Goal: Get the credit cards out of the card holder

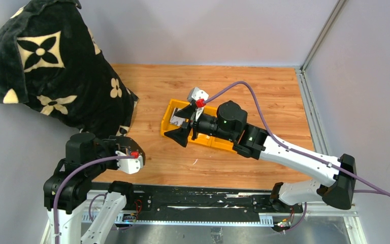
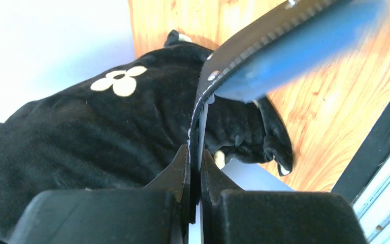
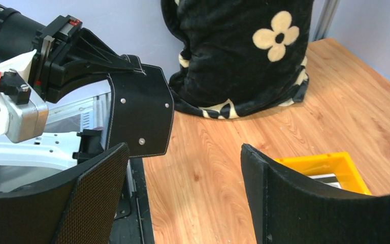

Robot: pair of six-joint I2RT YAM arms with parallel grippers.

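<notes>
My left gripper is shut on the edge of the black card holder, which hangs in the air near the left front of the table. In the left wrist view the black cover of the holder bends away from my fingers, with a blurred blue translucent sleeve beside it. My right gripper stands open above the left part of the yellow tray, nothing between its fingers. Below it a flat grey-white piece, perhaps a card, lies in the tray. Whether cards are left in the holder cannot be seen.
A black cushion with cream flowers leans at the back left, close to the left arm. The wooden table is clear on the right and at the back. The right arm covers much of the tray.
</notes>
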